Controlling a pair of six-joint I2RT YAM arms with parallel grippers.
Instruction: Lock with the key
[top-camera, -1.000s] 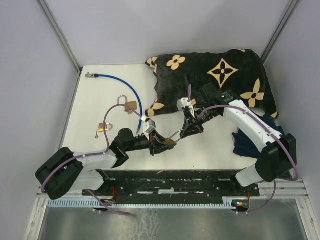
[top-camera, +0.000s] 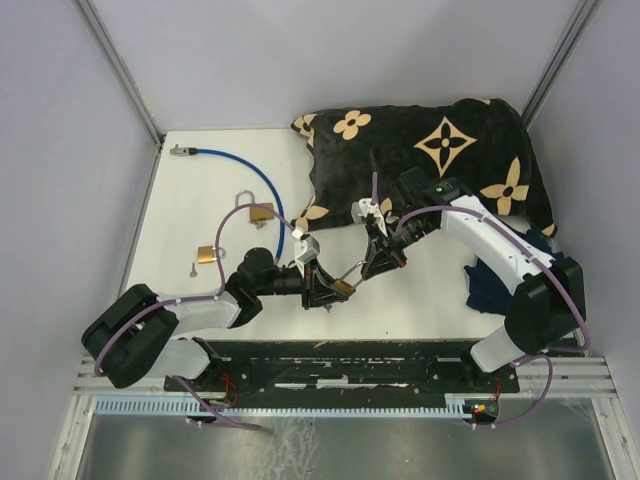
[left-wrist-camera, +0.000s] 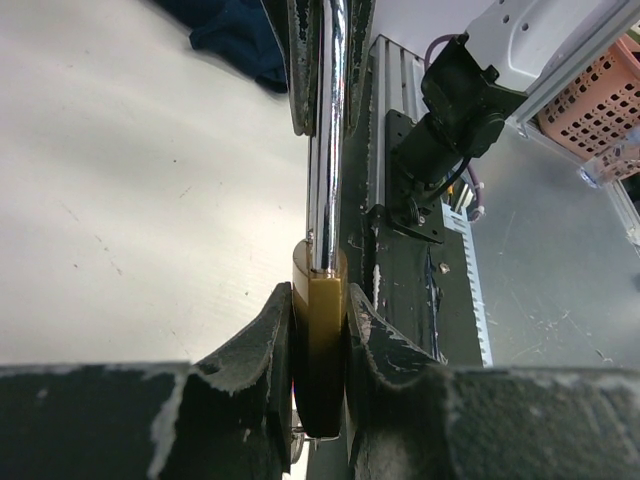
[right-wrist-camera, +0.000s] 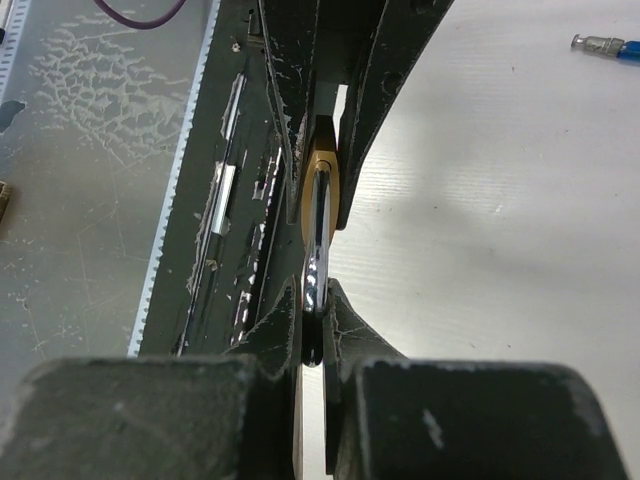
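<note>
A brass padlock (top-camera: 343, 287) is held above the front middle of the table between both arms. My left gripper (top-camera: 335, 291) is shut on its brass body (left-wrist-camera: 323, 330), which stands between the two fingers in the left wrist view. The chrome shackle (left-wrist-camera: 325, 190) runs up from the body to my right gripper (top-camera: 369, 268), shut on its curved end. The right wrist view shows the shackle (right-wrist-camera: 318, 240) pointing to the body in the left fingers. A small metal piece (left-wrist-camera: 298, 437) shows below the body; whether it is a key in the lock, I cannot tell.
Two more padlocks lie at the left, one nearer the back (top-camera: 261, 213) and one by the left side (top-camera: 206, 254), with a small key-like piece (top-camera: 193, 270). A blue cable (top-camera: 245, 163) curves behind them. A black patterned cloth (top-camera: 400, 150) covers the back right.
The left arm's elbow has shifted slightly to the right and its wrist has turned a little. The right arm has moved very slightly. Both grips and the padlock stay almost in place.
</note>
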